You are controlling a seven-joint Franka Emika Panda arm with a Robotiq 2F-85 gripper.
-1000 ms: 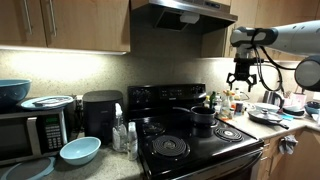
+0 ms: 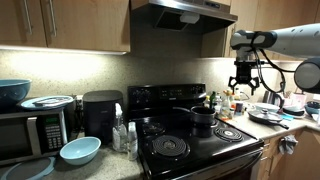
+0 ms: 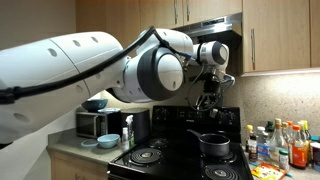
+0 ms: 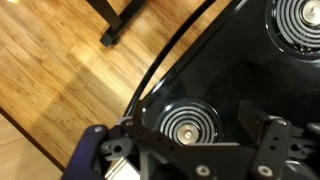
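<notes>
My gripper hangs in the air over the right side of the stove, its fingers pointing down. In the wrist view the gripper is open, its two dark fingers wide apart with nothing between them. Below the gap lies a coil burner of the black stove. A dark pot with a handle sits on a rear burner, seen in both exterior views. From the second exterior view, the gripper appears above and in front of that pot.
Bottles and jars crowd the counter right of the stove. Farther right lies a wide pan. A pale blue bowl, spray bottles and a microwave stand left. The stove's front burners are bare.
My gripper keeps nearly the same place over the stove; any shift is very small. Pot, bowl and bottles have not moved.
</notes>
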